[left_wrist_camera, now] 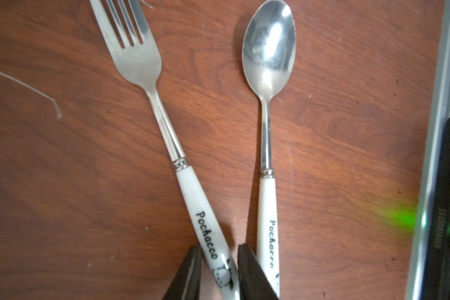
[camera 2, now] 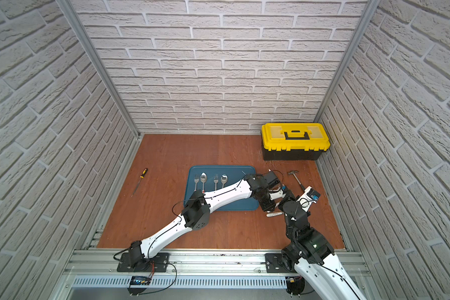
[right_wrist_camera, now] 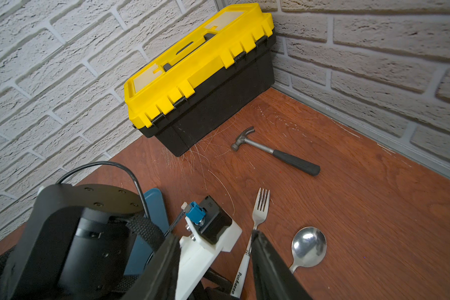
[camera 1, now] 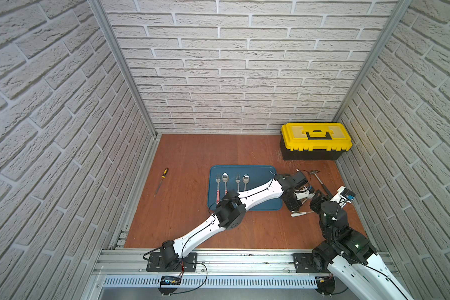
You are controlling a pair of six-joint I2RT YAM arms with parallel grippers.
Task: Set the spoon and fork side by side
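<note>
A fork (left_wrist_camera: 139, 63) and a spoon (left_wrist_camera: 268, 48), both white-handled, lie at an angle to each other on bare wood in the left wrist view. My left gripper is low over the fork's handle, fingertips either side of it; whether it grips is unclear. In the right wrist view the same fork (right_wrist_camera: 260, 210) and spoon (right_wrist_camera: 308, 246) lie below my right gripper, which stands open above them beside the left arm.
A blue tray (camera 1: 257, 172) holds more cutlery. A yellow toolbox (camera 1: 315, 140) and hammer (right_wrist_camera: 293, 160) are at right rear; a screwdriver (camera 1: 163, 176) lies left. The left and front table are mostly clear.
</note>
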